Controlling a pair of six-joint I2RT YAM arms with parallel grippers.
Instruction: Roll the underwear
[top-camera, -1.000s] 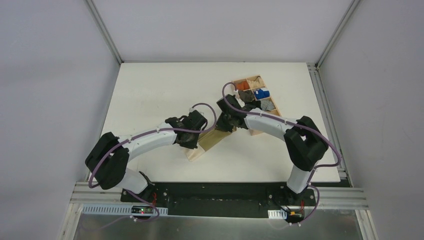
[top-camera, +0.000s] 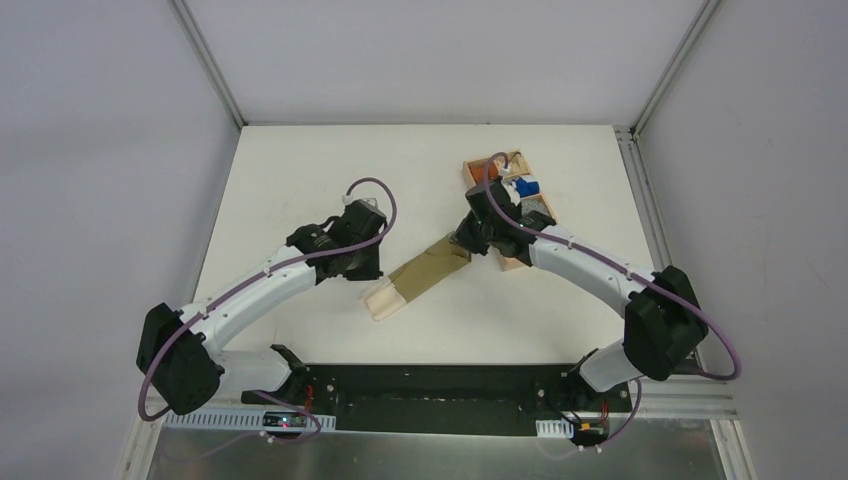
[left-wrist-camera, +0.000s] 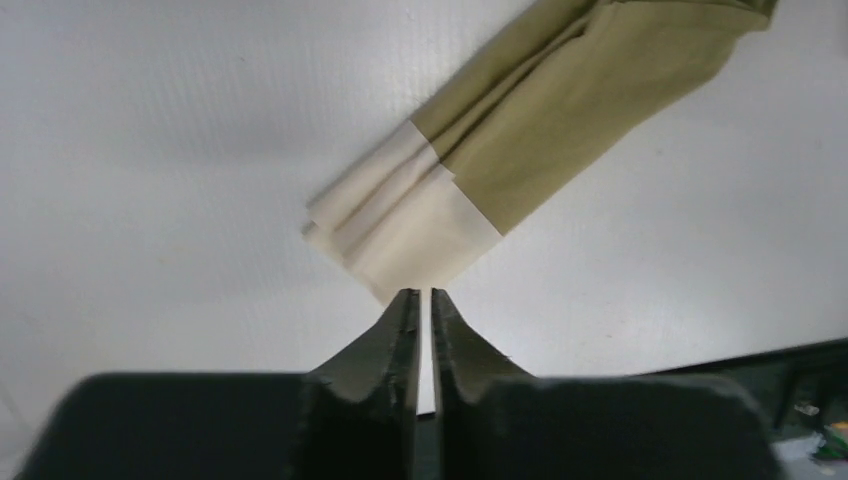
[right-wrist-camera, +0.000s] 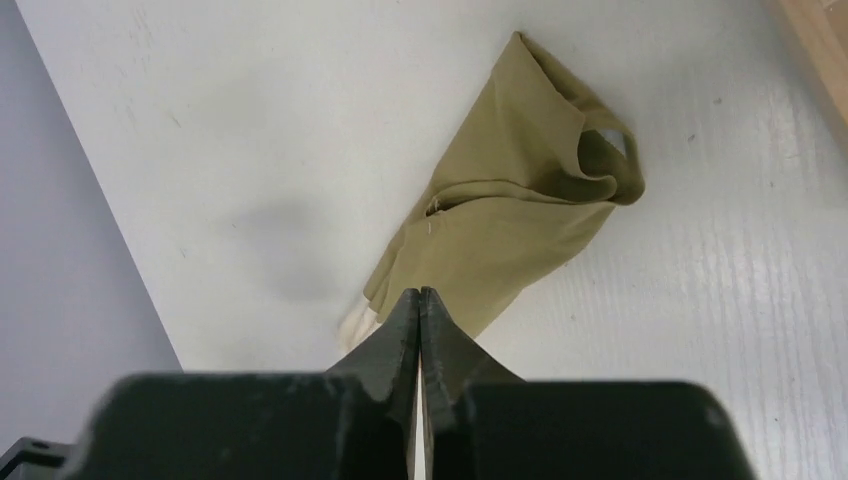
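The olive underwear (top-camera: 425, 272) lies as a long folded strip on the white table, its cream waistband (left-wrist-camera: 440, 235) at the lower-left end and a bunched, raised fold (right-wrist-camera: 540, 120) at the upper-right end. My left gripper hovers over the waistband end, its fingertips slightly apart, with no cloth seen between them. My right gripper is above the olive end, shut, with nothing showing between its fingers.
A wooden divided box (top-camera: 510, 260) of folded coloured clothes stands at the right, just beside the underwear, partly hidden by the right arm. The table (top-camera: 310, 170) is clear at back left and front.
Both arms have lifted away from the underwear: the left moved toward the upper left, the right toward the upper right. The underwear lies in much the same place.
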